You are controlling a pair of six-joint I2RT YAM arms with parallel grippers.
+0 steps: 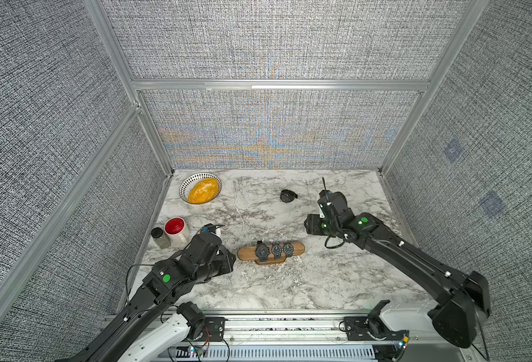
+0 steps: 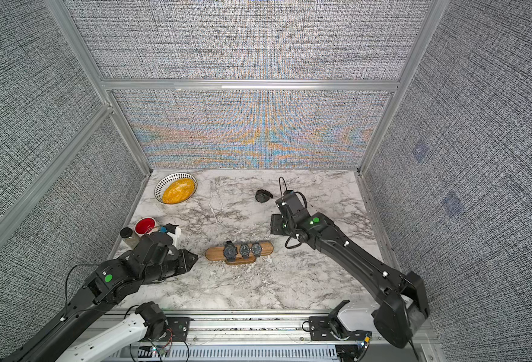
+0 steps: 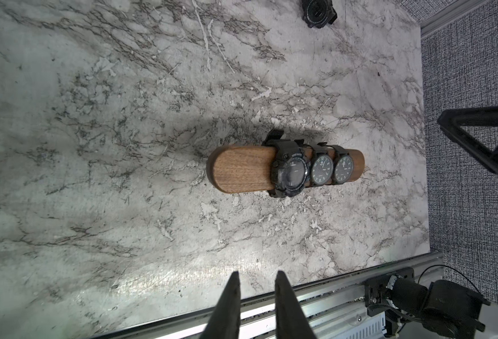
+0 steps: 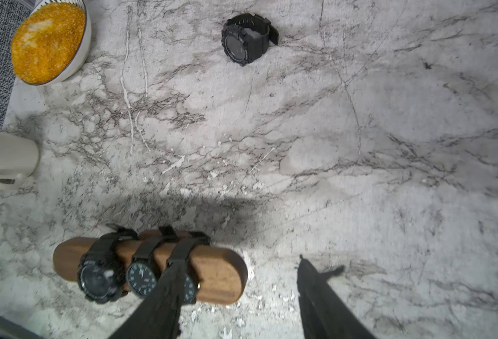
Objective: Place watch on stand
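A wooden stand (image 1: 247,254) lies in the middle front of the table with three dark watches strapped round it. The largest watch (image 3: 291,173) is left of the other two, a middle watch (image 3: 321,169) and a right watch (image 3: 342,168). Another black watch (image 4: 243,43) lies on bare table farther back, its strap curled. My left gripper, left of the stand, has its fingers a narrow gap apart, and only background shows between them. My right gripper is wide open and empty, back and right of the stand.
Toward the left side are a red-lined white mug (image 1: 176,227), a dark-lidded jar (image 1: 160,237) and, at the back, a patterned bowl (image 1: 184,192) holding something orange. The table's right side and back middle have free room.
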